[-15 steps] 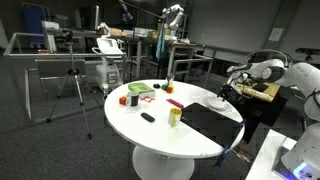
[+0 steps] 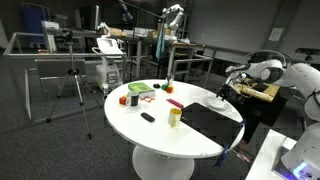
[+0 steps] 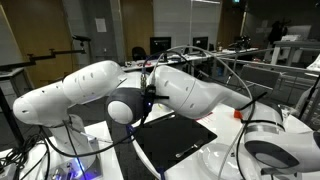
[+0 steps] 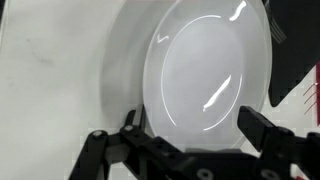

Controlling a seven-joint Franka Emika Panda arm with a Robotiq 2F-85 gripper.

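Observation:
A glossy white oval dish (image 4: 205, 75) fills much of the wrist view, with a pale curved surface along its left side; whether that is a second dish or shadow, I cannot tell. My gripper stands open at its near edge, one dark finger (image 4: 130, 132) by the left rim, the other (image 4: 262, 130) toward the right. Contact is unclear. In exterior view 1 the white dish (image 2: 213, 103) lies near the table's far right edge, under the arm's end. The arm partly covers the dish (image 3: 222, 160) in exterior view 2.
A black mat (image 2: 210, 124) lies on the round white table (image 2: 160, 138) beside the dish. Farther left are a yellow mug (image 2: 174, 117), a dark object (image 2: 148, 117), a dark cup (image 2: 133, 99) and a green tray (image 2: 140, 88). The table's front left is clear.

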